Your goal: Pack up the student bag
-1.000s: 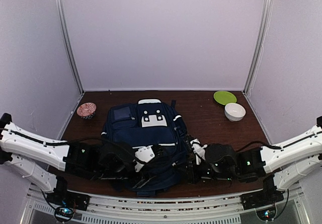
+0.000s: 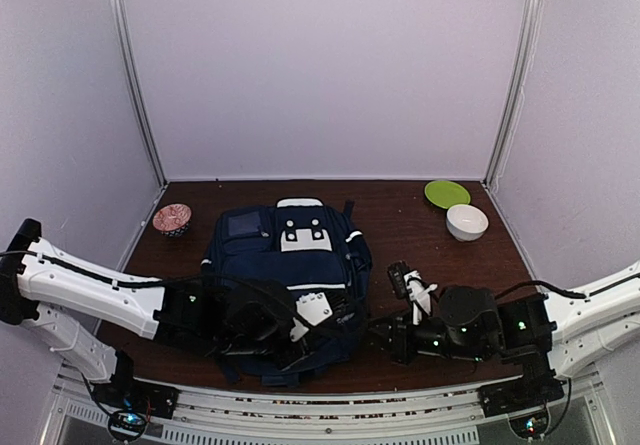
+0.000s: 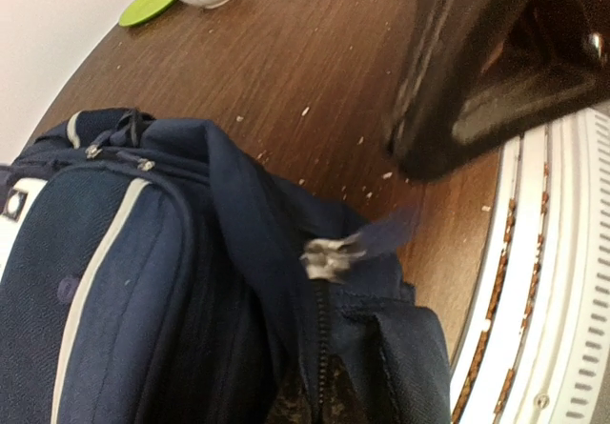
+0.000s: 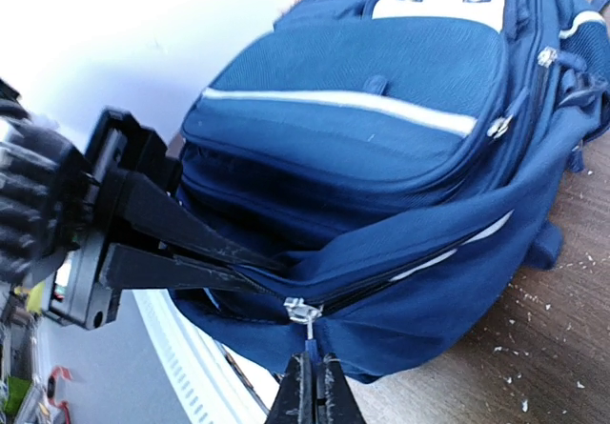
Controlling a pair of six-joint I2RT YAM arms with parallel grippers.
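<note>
A navy backpack (image 2: pixel 285 240) with white stripes lies mid-table, its lower pocket zip (image 4: pixel 400 272) toward the front. In the right wrist view my left gripper is shut on the bag's fabric by that zip. My right gripper is shut at the bottom of that view, at the zipper's blue pull tab below the metal slider (image 4: pixel 301 311); whether the tab is between its fingertips I cannot tell. In the top view both grippers sit low at the bag's front right, partly hidden by the arms.
A pink patterned bowl (image 2: pixel 172 218) stands at the back left. A green plate (image 2: pixel 446 192) and white bowl (image 2: pixel 466 222) are at the back right. The table's front rail runs close below the bag.
My right arm has moved slightly right. The left arm shifted right.
</note>
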